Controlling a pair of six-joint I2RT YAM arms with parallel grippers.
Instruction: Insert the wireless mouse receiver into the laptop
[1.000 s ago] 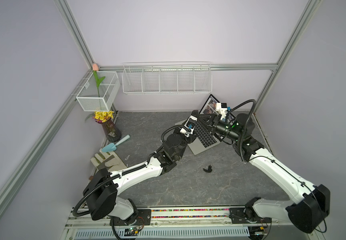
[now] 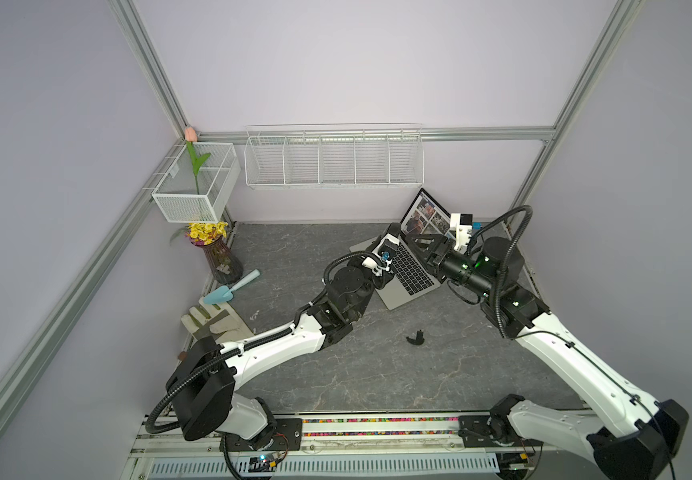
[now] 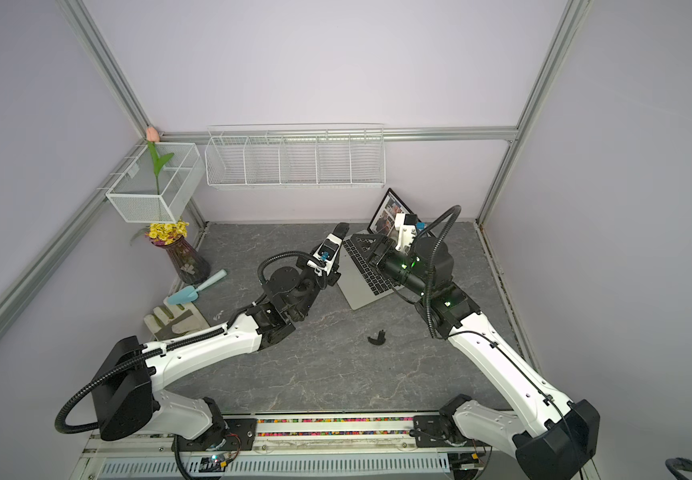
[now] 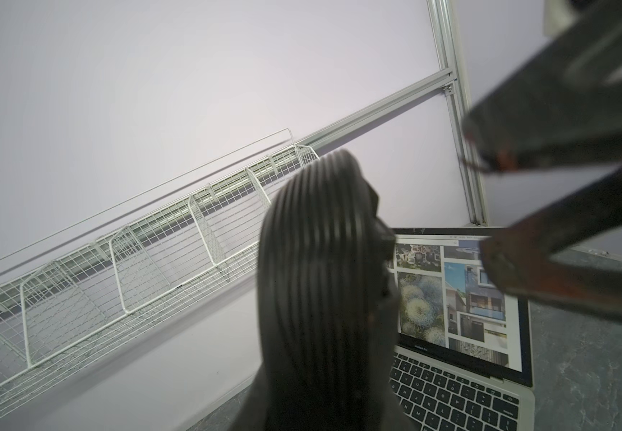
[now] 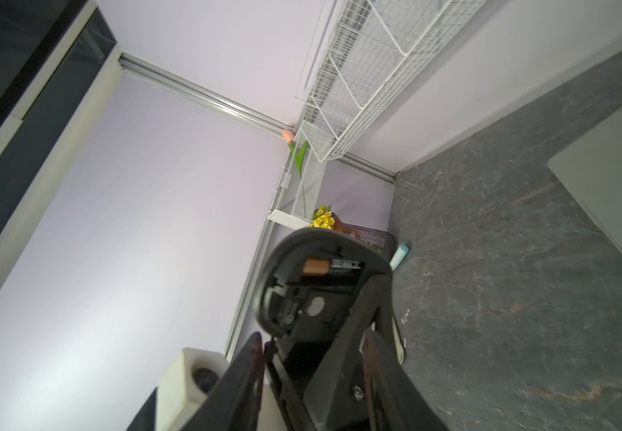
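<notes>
A dark mouse (image 4: 318,287) stands raised, its ribbed side to the left wrist camera. In the right wrist view its underside (image 5: 316,305) faces me, with an open hollow holding a copper-and-silver piece. My left gripper (image 2: 392,233) is shut on the mouse; its fingertips are largely hidden. My right gripper is open beside the mouse, apart from it, nothing visible between its fingers. I cannot make out the receiver for certain. The silver laptop (image 2: 401,297) lies open behind and below the grippers, its screen (image 4: 418,294) lit.
A small black curved piece (image 2: 415,338) lies on the grey table (image 2: 346,376). At the left are a glove (image 2: 230,321), a blue trowel (image 2: 219,295) and a flower vase (image 2: 222,260). Wire baskets (image 2: 334,160) hang at the back. The front of the table is mostly clear.
My right gripper has drawn back to the right, away from the mouse, widening the gap. The left arm has shifted only slightly near the wrist. The laptop has not moved.
</notes>
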